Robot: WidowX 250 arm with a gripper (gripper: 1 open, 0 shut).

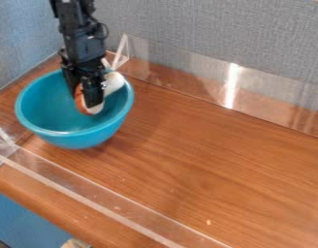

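A turquoise bowl (pixel 71 133) stands on the wooden table at the left. Inside it, my black gripper (pixel 92 89) reaches down from above, shut on an orange-and-white object (pixel 111 83), whose shape is partly hidden by the fingers and the bowl's wall.
The wooden table (pixel 213 165) is bare to the right and front of the bowl. Clear plastic guards (pixel 266 102) run along the back, left and front edges, with grey and blue padded walls behind.
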